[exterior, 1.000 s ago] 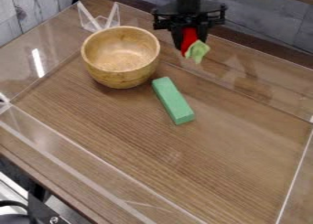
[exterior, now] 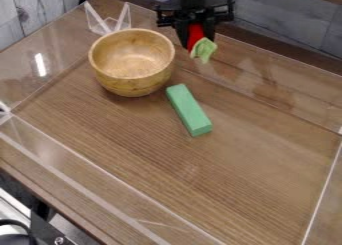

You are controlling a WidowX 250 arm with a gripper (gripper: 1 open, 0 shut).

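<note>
My black gripper [exterior: 195, 27] is at the top centre, shut on a red object [exterior: 195, 36] with a pale green part [exterior: 205, 49] hanging below it. A tan bowl [exterior: 131, 64] stands to its lower left, and a green bar [exterior: 189, 110] lies on the wooden table [exterior: 174, 179] below.
A clear plastic object [exterior: 107, 19] is at the back left, beside the bowl. The right side and front of the table are clear. The table's edge and a grey wall show at the left.
My gripper has moved left and up in the view, toward the back, carrying the red and green object. The bowl and green bar have stayed put.
</note>
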